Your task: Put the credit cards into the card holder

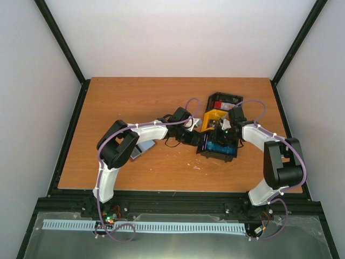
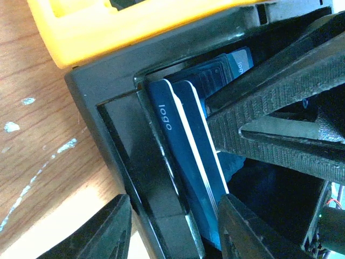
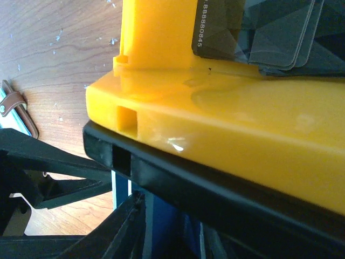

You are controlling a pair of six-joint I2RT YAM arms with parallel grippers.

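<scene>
The black card holder stands right of the table's middle. In the left wrist view, blue logo cards stand upright along its near wall, more blue cards behind them. My left gripper is at that wall, fingertips either side of it and the card edges, partly open; whether it grips is unclear. My right gripper is over the holder; in the right wrist view its fingers are down in the blue-card compartment, partly hidden by the black rim, and its hold cannot be told.
A yellow tray with dark cards adjoins the blue compartment, with another black tray behind it. A pale flat item lies left, partly under my left arm. The back left of the table is clear.
</scene>
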